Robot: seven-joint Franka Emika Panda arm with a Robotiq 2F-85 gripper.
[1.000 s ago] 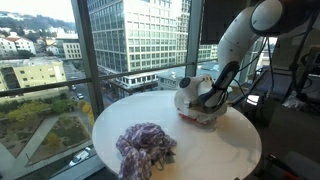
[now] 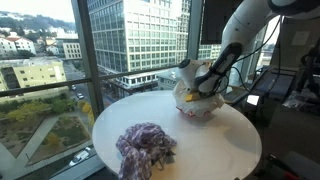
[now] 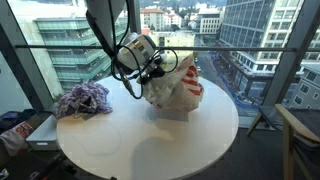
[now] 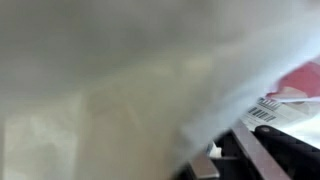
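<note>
A white plastic bag with red markings (image 3: pixel 180 92) stands bunched and upright on the round white table. My gripper (image 3: pixel 150 76) is at the bag's upper left side in exterior view 2, shut on its plastic. In exterior view 1 the bag (image 2: pixel 197 103) sits under the arm, and a small yellow patch shows by it. Pale film fills most of the wrist view and hides the bag's contents. The dark fingers (image 4: pixel 262 155) show at lower right, beside a barcode label and a red patch; the pinch itself is mostly covered.
A crumpled purple-and-white cloth (image 2: pixel 146 147) lies at the table's edge, well apart from the bag. The round white table (image 3: pixel 140 145) is otherwise clear. A wooden chair (image 3: pixel 297 135) stands off its right side; windows surround the back.
The bag's top is drawn higher and its shape has changed. The cloth has stayed in place.
</note>
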